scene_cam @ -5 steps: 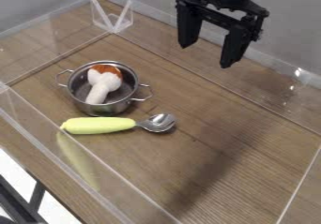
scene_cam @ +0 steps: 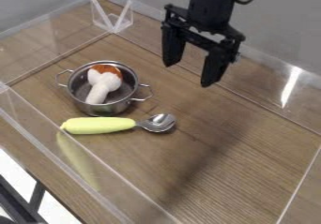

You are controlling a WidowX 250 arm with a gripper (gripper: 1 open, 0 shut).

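My black gripper (scene_cam: 196, 54) is open above the wooden table, up and to the right of a metal pot (scene_cam: 126, 97). In the pot is a white object (scene_cam: 100, 85) with an orange-brown top. A yellow elongated object (scene_cam: 98, 126) lies in front of the pot, with a metal spoon (scene_cam: 158, 123) at its right end.
A clear plastic bracket (scene_cam: 112, 20) stands at the back left. The table (scene_cam: 232, 162) is clear to the right and front right. A pale border runs along its edges.
My gripper has moved left, toward the pot side, over the last second. The objects on the table look unmoved.
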